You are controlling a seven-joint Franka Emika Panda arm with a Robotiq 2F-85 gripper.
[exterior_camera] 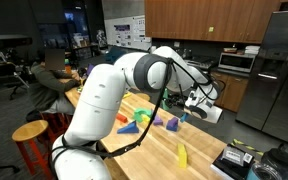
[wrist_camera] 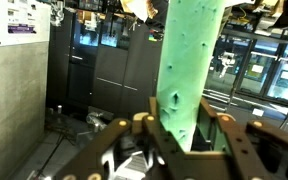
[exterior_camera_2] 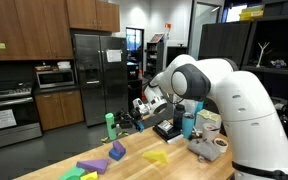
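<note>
A long green piece [wrist_camera: 184, 70] stands between the dark fingers of my gripper in the wrist view. The fingers are closed on its lower end, while its top runs out of that view. From the second exterior side, an upright green piece [exterior_camera_2: 111, 125] shows at the far side of the hand, above the table's back edge. In the first exterior view, my gripper [exterior_camera: 188, 111] is raised over the table's far part. The green piece is hard to pick out there.
On the table lie a yellow piece [exterior_camera: 182, 156], a purple block [exterior_camera: 172, 124], a blue triangle [exterior_camera: 129, 128] and several more coloured pieces. A dark box [exterior_camera: 233, 161] and canisters crowd the right end. The front middle of the tabletop is mostly bare.
</note>
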